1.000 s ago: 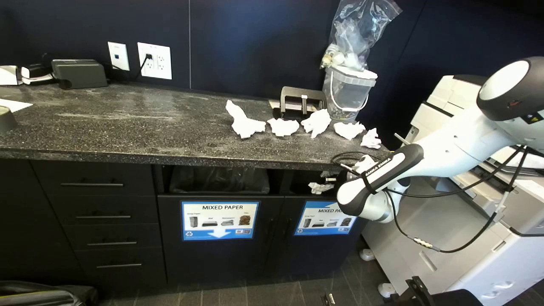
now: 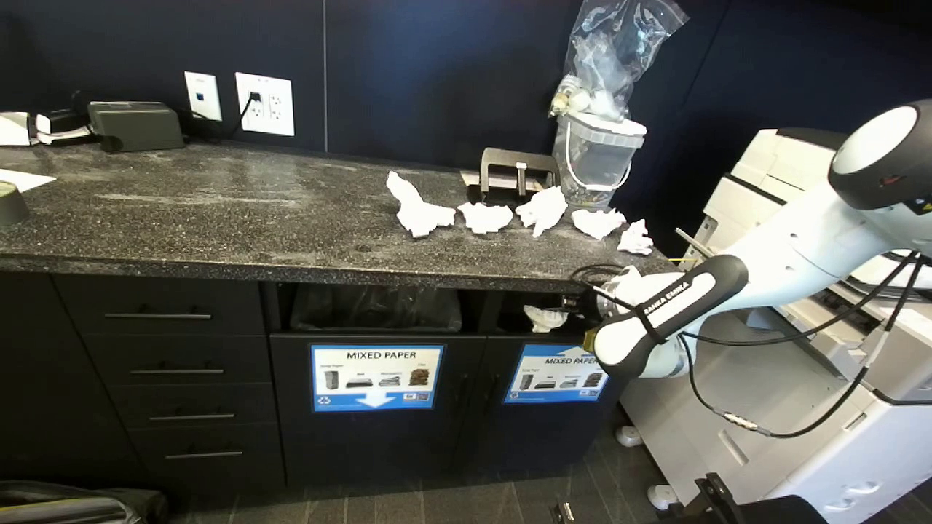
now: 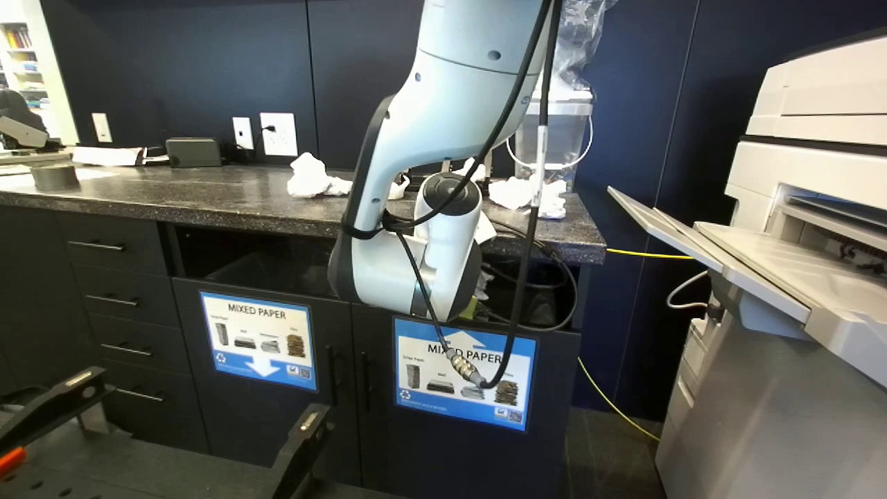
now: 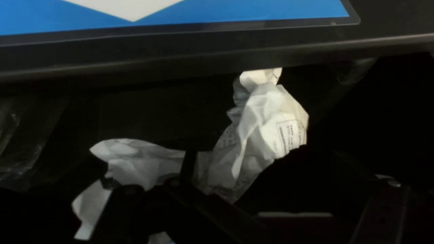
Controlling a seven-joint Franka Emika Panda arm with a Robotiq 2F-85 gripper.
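Observation:
A crumpled white sheet of paper (image 4: 266, 132) with some print lies inside the dark opening, beyond my gripper in the wrist view. Another white fold (image 4: 140, 162) spreads to the left, partly covered by a dark finger. My gripper is open, its fingers dark and set wide apart; deep shadow hides most of the space between them. From exterior view 1, white paper (image 2: 545, 319) shows in the right cabinet opening, just left of the gripper (image 2: 572, 306). Several crumpled white papers, including one at the left end (image 2: 419, 209), sit on the counter (image 2: 245, 209).
Two mixed-paper signs, left (image 2: 377, 377) and right (image 2: 552, 375), mark the cabinet doors. The countertop overhangs the openings. A clear bucket (image 2: 598, 157) stands at the back. The printer (image 2: 839, 349) is close to the arm on the right. Left of the papers, the counter is mostly clear.
The arm's wrist has shifted slightly right in exterior view 1. Paper in the right opening looks a little different in shape and position. The counter papers have not moved.

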